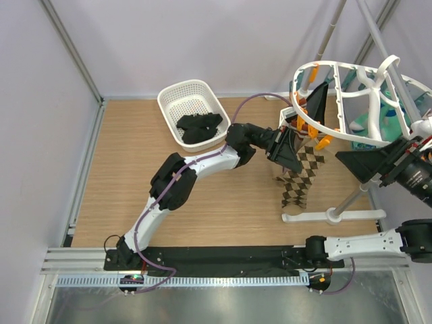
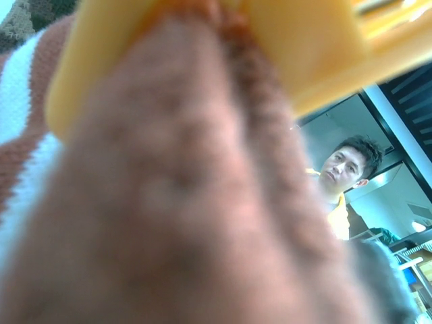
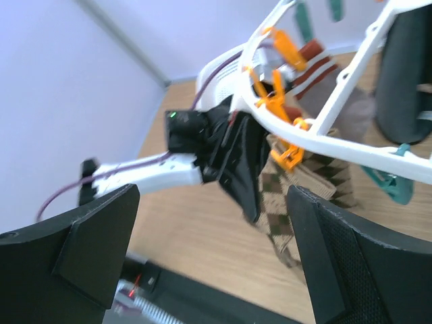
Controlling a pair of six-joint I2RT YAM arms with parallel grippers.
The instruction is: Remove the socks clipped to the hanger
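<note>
The white hanger ring hangs at the upper right, with orange clips along its rim. Below it dangles a brown checkered sock; an orange clip sits near its top. My left gripper is shut beside this sock; whether cloth lies between its fingers is hidden. Blurred brown fabric under a yellow clip fills the left wrist view. Also on the ring are a brown-and-white striped sock and a black sock. My right gripper stands open and empty, right of the checkered sock.
A white basket holding black socks stands at the back of the table. Green items hang farther right. The hanger's pole and white foot stand near the right arm. The table's left half is clear except for the white basket.
</note>
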